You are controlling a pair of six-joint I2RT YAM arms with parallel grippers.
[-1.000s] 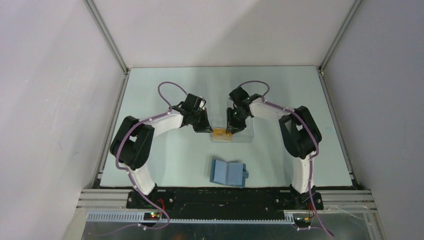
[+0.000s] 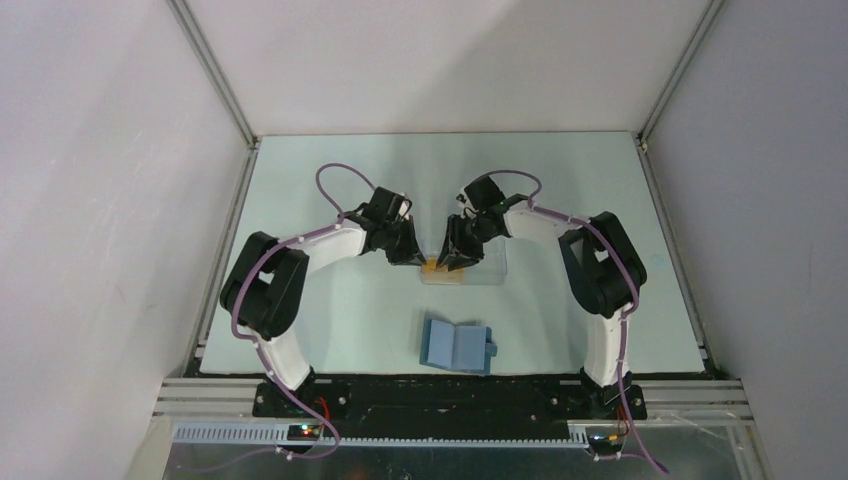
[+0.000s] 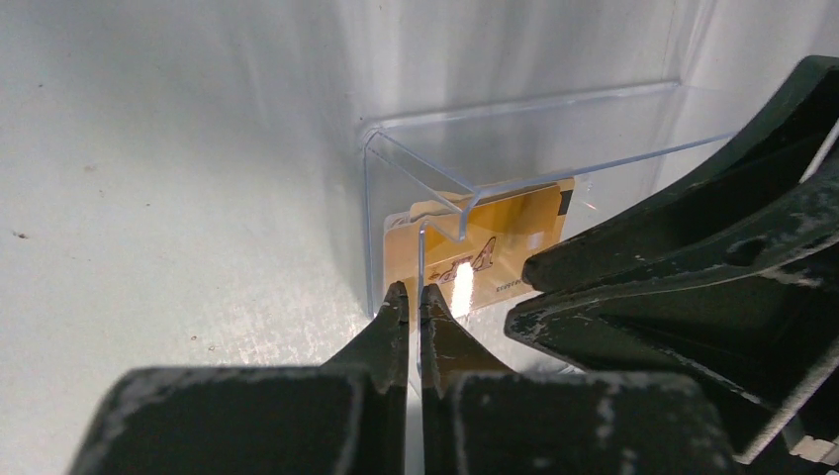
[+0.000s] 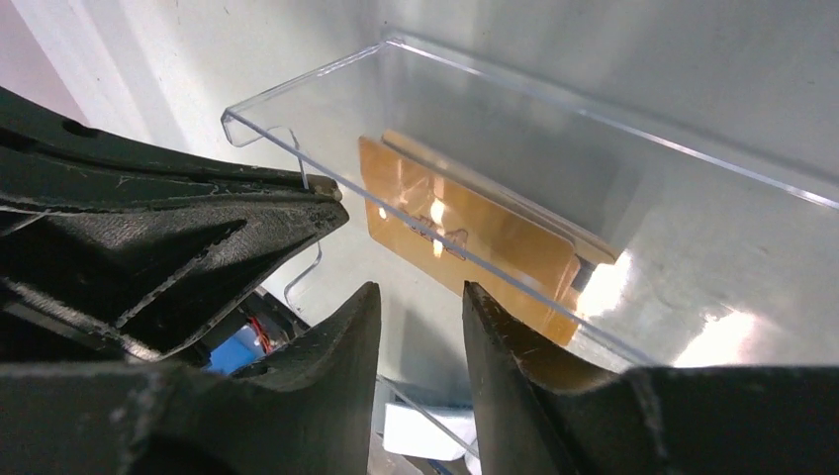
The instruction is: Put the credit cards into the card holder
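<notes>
Orange-gold credit cards point(image 3: 510, 237) lean together inside a clear plastic box point(image 2: 487, 274), at its left end. My left gripper is shut on the box's thin end wall, which runs between its fingertips. From the right, my right gripper reaches over the box with its fingers apart; nothing is held between them. In the right wrist view the gold front card point(image 4: 465, 228) lies beyond those fingertips, and the box's clear long edge crosses in front of it. A blue card holder point(image 2: 457, 346) lies spread open near the table's front edge.
The box's tall clear walls point(image 4: 613, 124) stand around the cards. Both grippers are close together at the box's left end. Bare white table point(image 2: 340, 320) lies on both sides of the holder and behind the arms.
My right gripper has shifted a little to the left over the cards, covering more of them from above. The left arm, box and card holder look unmoved.
</notes>
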